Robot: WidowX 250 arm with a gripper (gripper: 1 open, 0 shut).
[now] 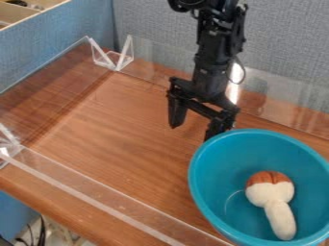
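The black gripper (198, 122) hangs open above the wooden table, left of and behind the teal bowl, with nothing visible between its fingers. The teal bowl (213, 173) fills the lower right. Inside it lies a toy mushroom (275, 200) with a brown and white cap and a long pale stem.
The wooden table (110, 144) is bare on the left and in the middle. Clear plastic edging with white corner brackets (112, 58) borders it. Grey and blue padded walls stand at the back and left.
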